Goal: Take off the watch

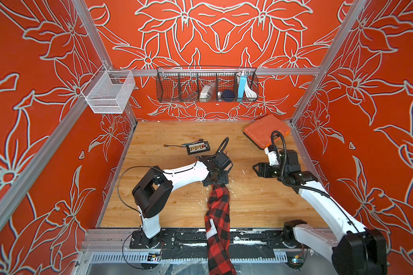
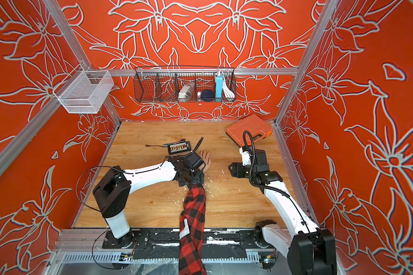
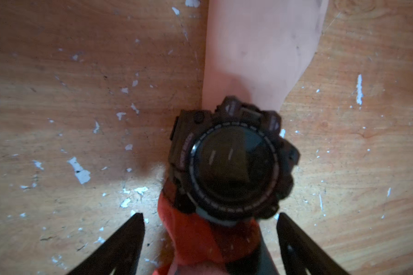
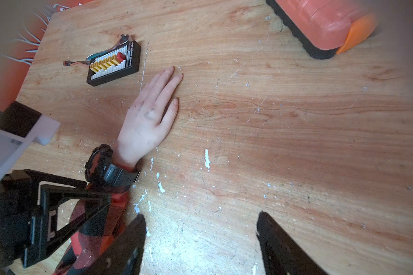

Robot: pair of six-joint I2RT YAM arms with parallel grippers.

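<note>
A black watch (image 4: 99,166) with a chunky round case is worn on the wrist of a hand (image 4: 144,116) lying palm down on the table. In the left wrist view the watch (image 3: 234,162) fills the middle, just beyond my left gripper, whose fingers stand apart, with the checked sleeve between and below them. From above, the left gripper (image 1: 215,177) covers the watch. The strap's buckle side (image 4: 134,176) shows in the right wrist view. My right gripper is open over bare table, to the right of the hand.
A small black board with yellow connectors (image 1: 197,147) lies behind the left arm. The orange case (image 1: 267,130) sits at the back right. A wire basket (image 1: 206,87) hangs on the back wall. Table right of the hand is clear.
</note>
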